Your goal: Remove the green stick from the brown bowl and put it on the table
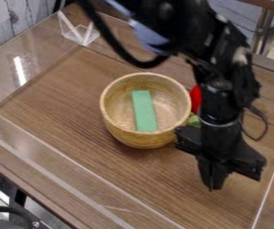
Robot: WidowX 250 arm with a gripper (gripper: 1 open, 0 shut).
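Note:
The brown bowl (119,132) stands near the centre of the wooden table (91,179). Inside it lies the green stick (144,111), its long side running up and down in the view. My gripper (215,186) is low over the table to the right of the bowl and nearer the camera, clear of the stick. Its fingertips point downward, but whether they stand apart or together is too dark to make out.
Partly behind the arm, a red object (196,96) and a small green piece (193,120) sit just right of the bowl. A clear-edged holder (77,32) stands at the back left. Bare table stretches left and in front of the bowl.

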